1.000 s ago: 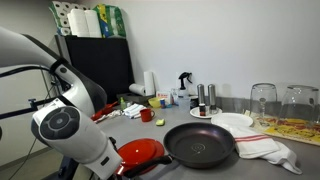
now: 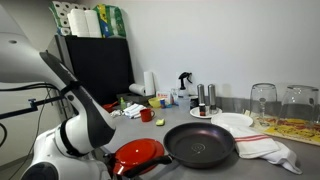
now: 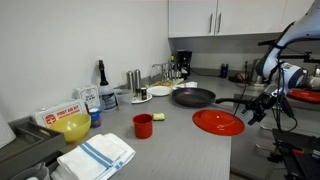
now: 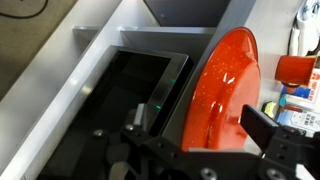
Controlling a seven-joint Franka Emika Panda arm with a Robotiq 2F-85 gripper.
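Observation:
A round red lid or plate (image 2: 138, 152) lies at the counter's edge, left of a dark frying pan (image 2: 198, 145). In exterior view 2 the red disc (image 3: 218, 122) is in front of the pan (image 3: 193, 97), and my gripper (image 3: 252, 112) is just to its right. The wrist view shows my gripper open, its dark fingers apart. Red disc (image 4: 222, 88) fills much of the view beyond them; whether they touch it I cannot tell. Below the counter edge is an open drawer (image 4: 88, 40) with a black flat object (image 4: 130, 95) inside.
A red mug (image 3: 143, 126) and a yellow sponge (image 3: 158, 115) stand on the counter. A white towel (image 2: 262, 147) lies by the pan, with glass jars (image 2: 264, 99) behind. At the left are a striped cloth (image 3: 96, 160) and a yellow bowl (image 3: 71, 127).
My arm has come down in exterior view 1, its white rounded joint sinking toward the bottom edge. The red disc and pan have stayed in place.

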